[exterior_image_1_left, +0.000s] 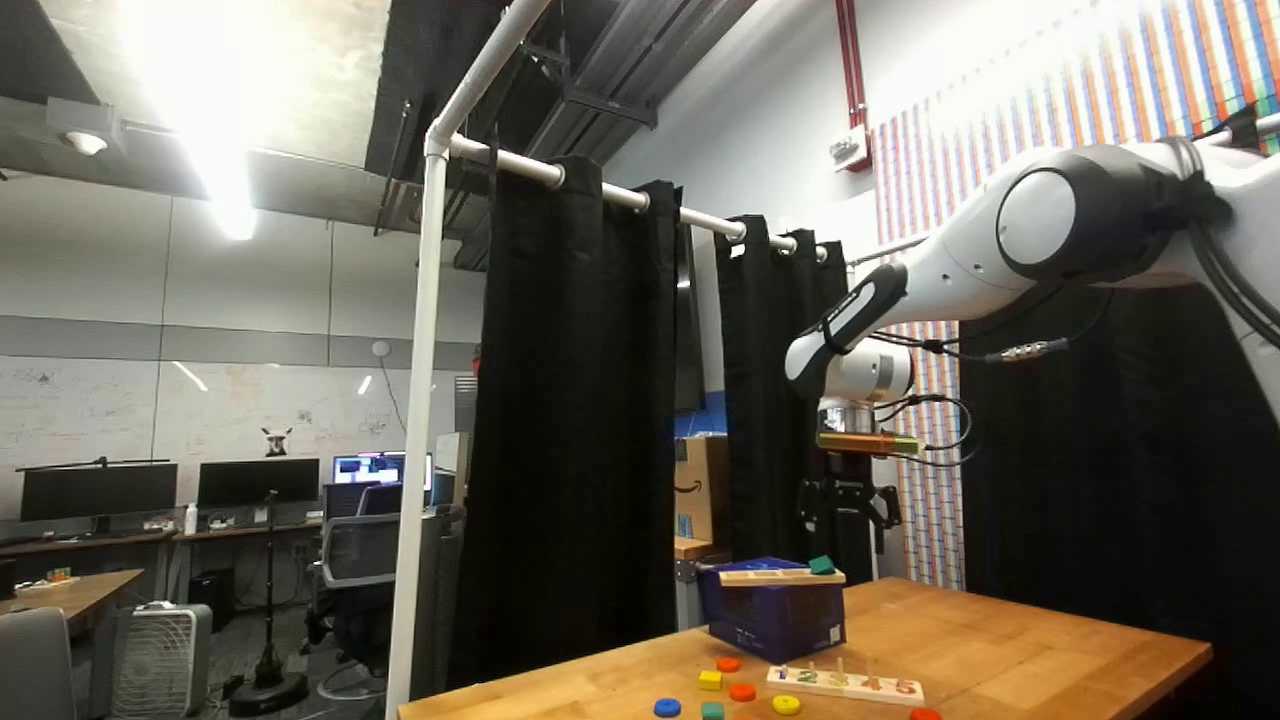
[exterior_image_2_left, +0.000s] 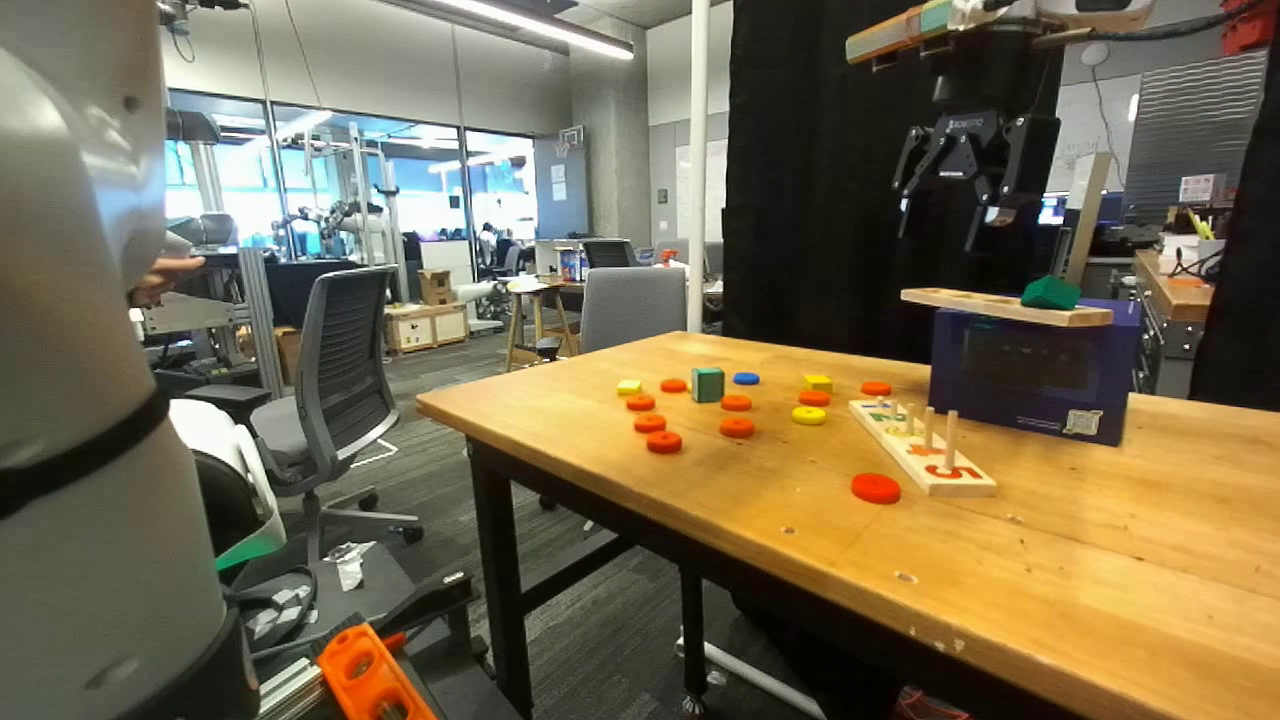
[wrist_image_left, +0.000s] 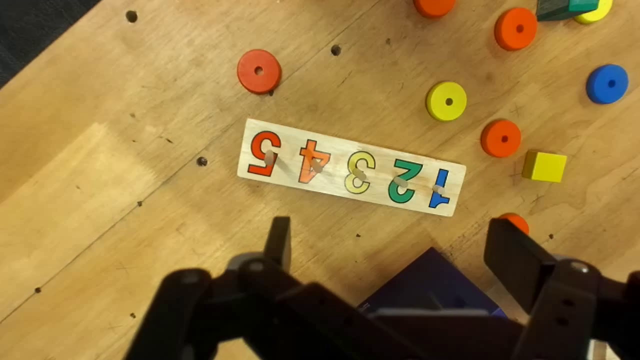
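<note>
High above the table, near the blue box, my gripper (exterior_image_2_left: 969, 234) hangs open and points down, its fingers (wrist_image_left: 278, 246) wide apart with nothing between them. In the wrist view a wooden peg board (wrist_image_left: 351, 168) numbered 1 to 5 lies flat, its pegs bare. A red ring (wrist_image_left: 259, 71) rests beside the 5 end. The yellow ring (wrist_image_left: 447, 101), a blue ring (wrist_image_left: 607, 84) and several orange rings (wrist_image_left: 501, 138) are scattered around. On the dark blue box (exterior_image_2_left: 1029, 386) sits a second wooden board (exterior_image_2_left: 990, 306) with a green block (exterior_image_2_left: 1051, 292) on it.
A yellow block (wrist_image_left: 547, 167) and a larger green block (exterior_image_2_left: 707, 385) stand among the rings. The table (exterior_image_2_left: 1152, 564) is clear toward its right side and near edge. Behind it hangs a black curtain (exterior_image_1_left: 576, 420).
</note>
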